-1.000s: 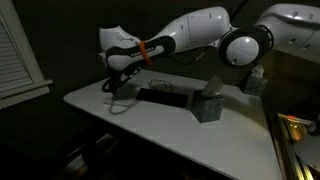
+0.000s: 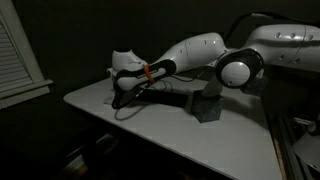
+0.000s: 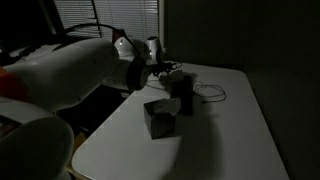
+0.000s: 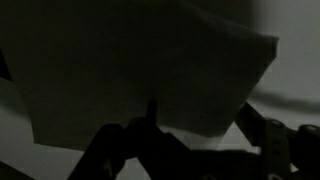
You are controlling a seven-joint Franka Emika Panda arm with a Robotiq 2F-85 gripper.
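Observation:
A flat, greyish sheet, perhaps cloth or paper (image 4: 150, 70) fills most of the wrist view, its straight edges and a corner lying over the pale table. My gripper reaches in from the bottom of that view, its dark fingers apart, with the sheet's near edge lying between or beneath them. Whether they touch it is too dark to tell. In exterior view 1 the gripper (image 2: 117, 103) points down, low over the far left part of the table; the sheet is hard to make out there.
A dark flat panel (image 2: 165, 97) lies on the table (image 2: 165, 130) beside the gripper. Nearer the arm's base stands a grey box (image 3: 160, 122) with something pale sticking out of its top. A thin cable (image 3: 210, 92) loops behind.
Over the last second my gripper has come down and moved right in exterior view 1, closer to the dark panel. The box and panel have stayed where they were.

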